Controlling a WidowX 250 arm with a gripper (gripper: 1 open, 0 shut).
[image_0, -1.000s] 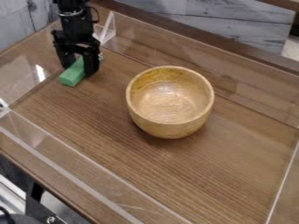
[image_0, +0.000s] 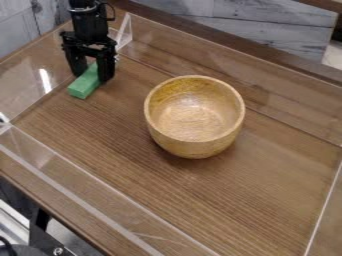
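A small green block (image_0: 84, 84) lies on the wooden table in the upper left. The black gripper (image_0: 88, 58) reaches in from the top edge, its fingers down at the block's upper end. They stand apart, with the block between them.
A large yellow round bowl (image_0: 193, 115) sits right of the block, near the middle. The wooden table (image_0: 160, 210) is otherwise clear in front and to the right. A pale strip runs along the table's left side.
The green block stays in about the same place.
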